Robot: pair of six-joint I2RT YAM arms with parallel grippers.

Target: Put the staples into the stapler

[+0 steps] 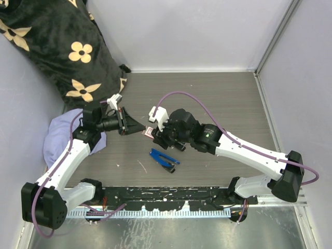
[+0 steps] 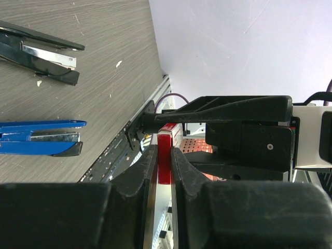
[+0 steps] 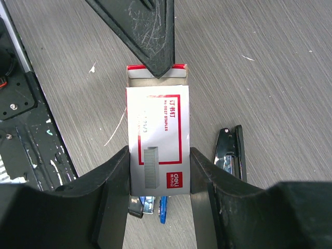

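A small white-and-red staple box [image 3: 160, 114] is clamped flat, printed face up, between the fingers of my right gripper. Its end nearest my left gripper is open, with a red-edged flap [image 3: 180, 73]. My left gripper reaches to that open end; its fingertips are slightly apart, and the red end of the box [image 2: 165, 161] shows in the gap. Whether they touch the flap cannot be told. A blue stapler [image 1: 163, 158] lies on the table below the grippers. The black stapler [image 2: 39, 54] lies beyond it, largely hidden under my right arm in the top view.
A dark cushion with yellow flowers [image 1: 80, 52] leans at the back left, above a lavender cushion [image 1: 58, 132]. Free table [image 1: 228, 98] extends behind and right of the right arm. White walls enclose the sides.
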